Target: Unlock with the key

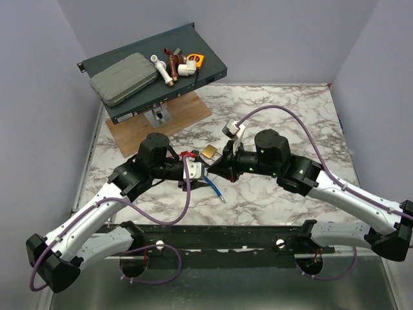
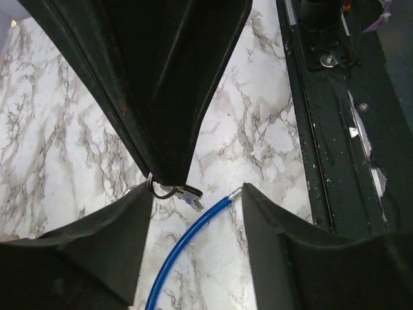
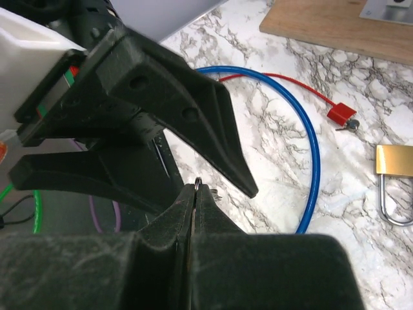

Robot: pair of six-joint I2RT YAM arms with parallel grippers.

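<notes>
A small key on a ring (image 2: 193, 197) hangs at the tips of my right gripper, which is shut on it. In the right wrist view only a sliver of the key (image 3: 198, 184) shows above the black fingers. My left gripper is open, its two fingers on either side of the key with gaps between. A brass padlock (image 3: 395, 159) with a steel shackle lies flat near the middle of the marble table. Farther back, a red lock (image 3: 341, 114) on a red cable has keys in it.
A blue hose (image 3: 313, 155) curves over the table close to both grippers. Behind stands a wooden board (image 1: 184, 115) under a dark raised shelf (image 1: 210, 61) bearing a grey case and pipe fittings. The marble at the right is bare.
</notes>
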